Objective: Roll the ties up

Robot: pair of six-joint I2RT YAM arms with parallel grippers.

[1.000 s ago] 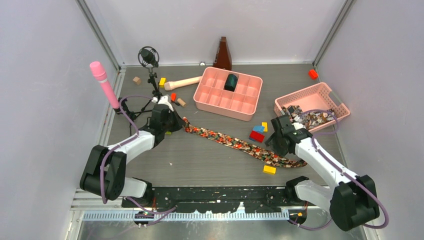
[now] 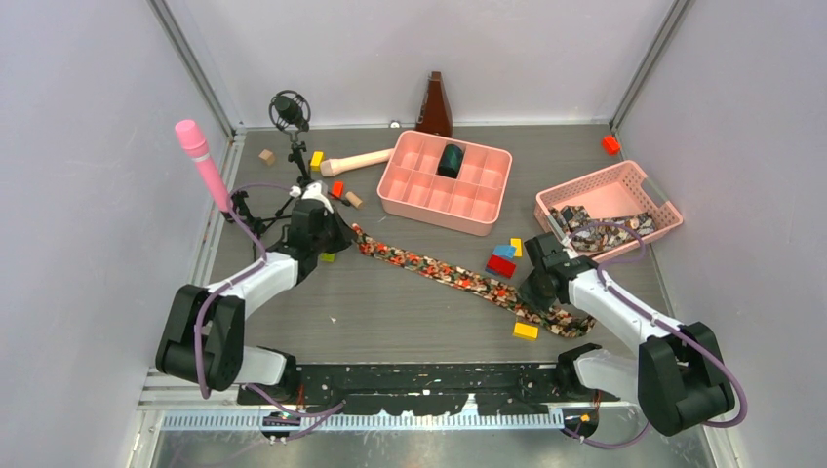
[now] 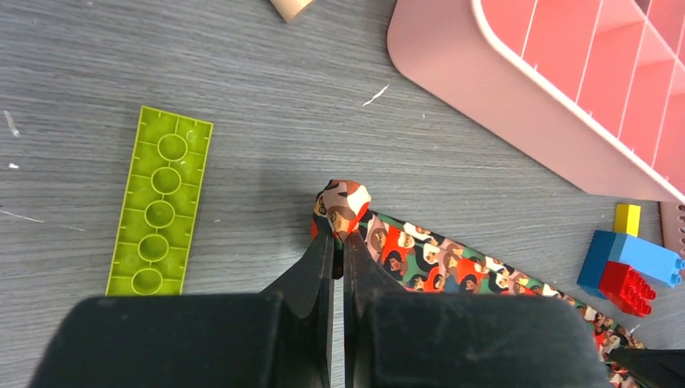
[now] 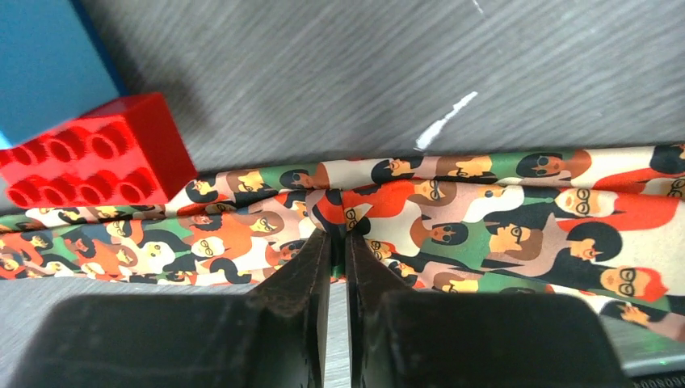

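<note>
A patterned tie (image 2: 439,271) with printed faces stretches diagonally across the table. My left gripper is shut on its narrow end, where a bunched bit of cloth (image 3: 343,202) pokes up beyond the fingertips. At the wider part, my right gripper pinches a small fold of the tie (image 4: 501,226) between nearly closed fingers. The tie's broad end (image 2: 566,322) lies to the right of that grip. A dark green roll (image 2: 451,161) sits in the pink compartment tray (image 2: 439,202).
Red (image 2: 500,266) and blue bricks touch or nearly touch the tie's upper edge; a yellow brick (image 2: 526,331) lies just below it. More patterned cloth (image 2: 605,232) fills the pink basket (image 2: 552,195) at right. A green brick (image 3: 159,202) lies left of my left gripper. The front-middle table is clear.
The right gripper has come lower onto the tie, and the broad end has shifted slightly toward the front and left. My left gripper has drawn the narrow end a little to the left.
</note>
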